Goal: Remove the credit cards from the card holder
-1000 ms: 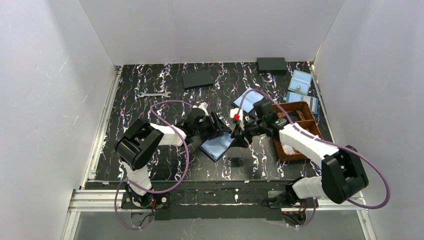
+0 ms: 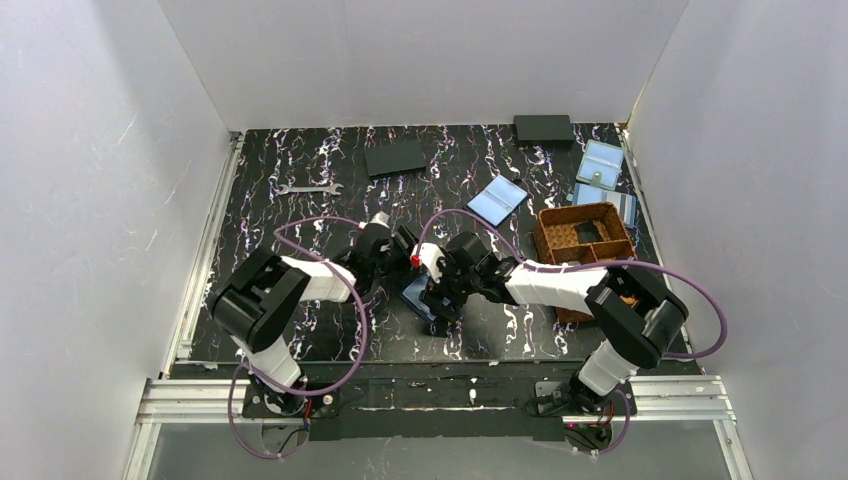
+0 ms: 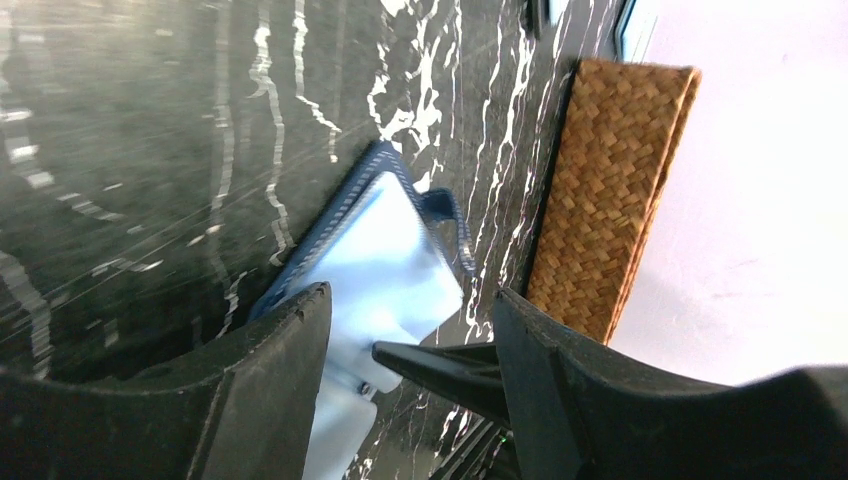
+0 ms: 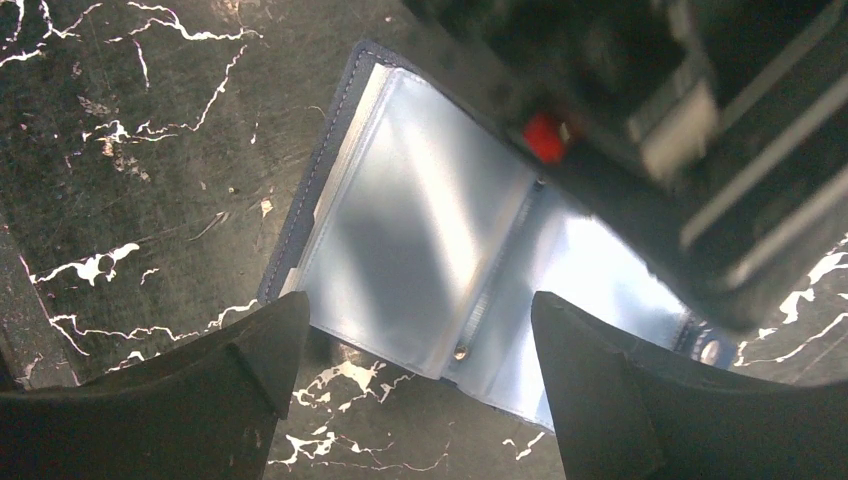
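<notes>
An open card holder (image 2: 415, 293) with clear plastic sleeves lies mid-front, under both grippers. In the right wrist view its left sleeve (image 4: 410, 220) and right sleeve (image 4: 610, 300) show, with a pale edge along the left side. My right gripper stands open over the holder's near edge. My left gripper is part open above the holder (image 3: 390, 240); I cannot see anything held. A dark shape of the other arm partly hides the holder in both wrist views.
A woven box (image 2: 585, 240) stands at the right. More blue holders (image 2: 497, 200) lie behind, with dark slabs (image 2: 395, 160) and a wrench (image 2: 310, 189) at the back.
My right gripper has moved left and toward the front, onto the card holder. My left arm has drawn back slightly to the left.
</notes>
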